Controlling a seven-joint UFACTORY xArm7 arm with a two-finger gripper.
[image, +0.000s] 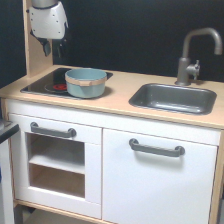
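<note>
A teal pot (88, 88) with a tan rim sits on the right part of the black stovetop (104, 73). Above and to the left of it, at the upper left of the camera view, hangs my white gripper (54, 49), its dark fingers pointing down. They look spread apart, and I see nothing between them. Clear space separates the gripper from the pot. To the pot's left, a burner glows red (60, 87).
A metal sink (174, 98) with a tall faucet (188, 60) occupies the counter's right side. Bare wooden counter (122, 95) lies between stovetop and sink. Below are an open-fronted oven compartment (58, 155) and a white cabinet door (155, 180) with a grey handle.
</note>
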